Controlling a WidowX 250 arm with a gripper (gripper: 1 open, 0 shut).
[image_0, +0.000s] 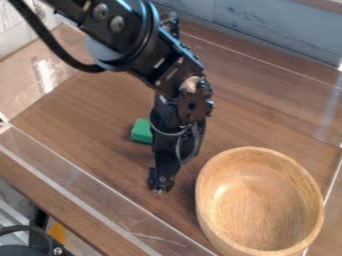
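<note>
My black gripper (163, 182) points down over the wooden table, low and just left of a wooden bowl (261, 200). Its fingers stand open as far as can be told, with nothing visible between them. Behind it lies a green block (142, 131), partly hidden by the wrist and gripper.
The wooden table (254, 100) is otherwise clear at the back and right of the arm. A pale wall runs along the back. The near left edge of the table drops to clutter and cables.
</note>
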